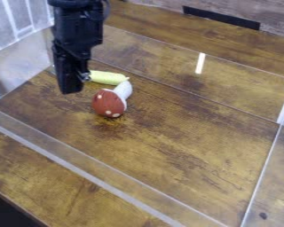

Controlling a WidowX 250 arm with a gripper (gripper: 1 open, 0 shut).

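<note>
The black gripper [71,75] is raised at the upper left of the camera view, shut, with nothing visible between its fingers. To its right on the wooden floor lies a toy mushroom with a red, white-dotted cap [107,104] and a white stem [123,89]. Behind it is a pale yellow elongated object [109,77], partly beside the gripper.
Clear low walls enclose the wooden surface [186,151] on the left, front, back and right. The middle and right of the floor are bare. A white strip [201,63] stands out near the back.
</note>
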